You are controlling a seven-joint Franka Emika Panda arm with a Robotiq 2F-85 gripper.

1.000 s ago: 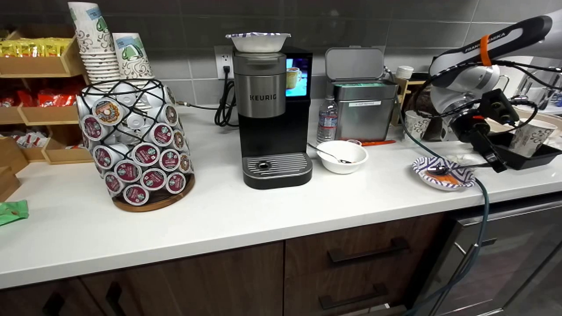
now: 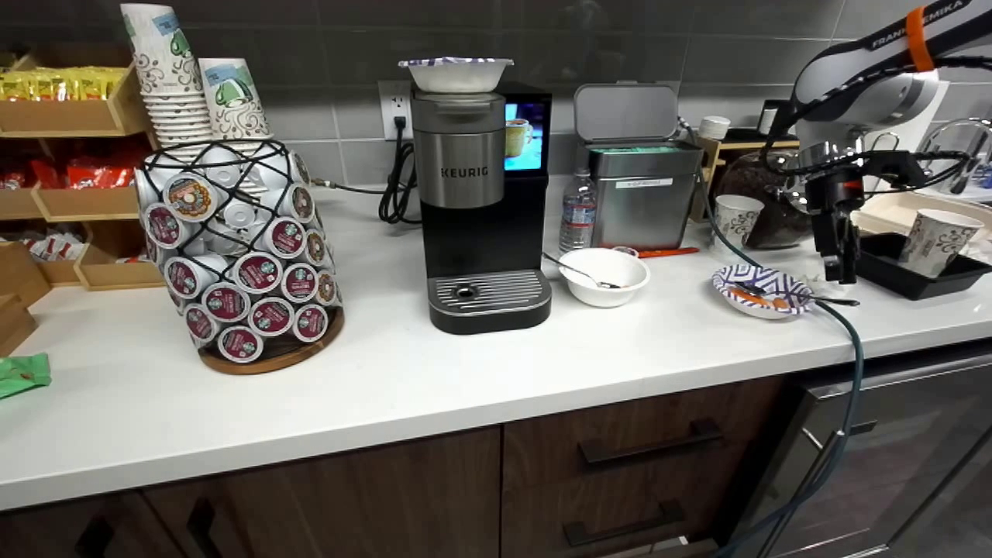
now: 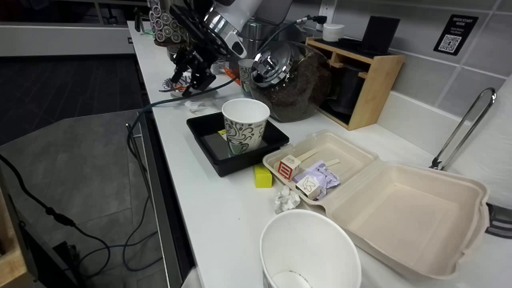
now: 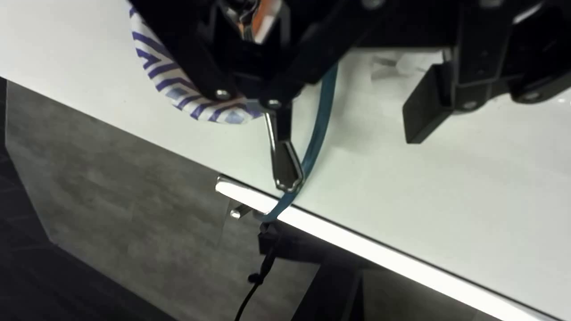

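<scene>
A paper bowl (image 2: 763,291) with a purple-and-white zigzag pattern and something orange inside sits on the counter. A spoon (image 2: 838,301) rests in it, its handle sticking out to the right past the rim. In the wrist view the end of the spoon handle (image 4: 285,163) shows below the left finger, beside the blue-green cable. My gripper points down just right of the bowl, its fingers spread apart with nothing visible between them. Much of the bowl is hidden behind the left finger in that view.
The blue-green cable (image 4: 321,117) crosses the counter and drops over the front edge. A black tray (image 3: 201,137) holding a patterned cup (image 3: 245,127) stands nearby. Behind is a large jar (image 3: 302,81). A white bowl (image 2: 604,279) lies to the left; bare counter stretches in front of the coffee machine.
My gripper has swung more upright and left, standing above the spoon handle. The paper bowl has shifted slightly left and back, and the spoon handle's end sits lower.
</scene>
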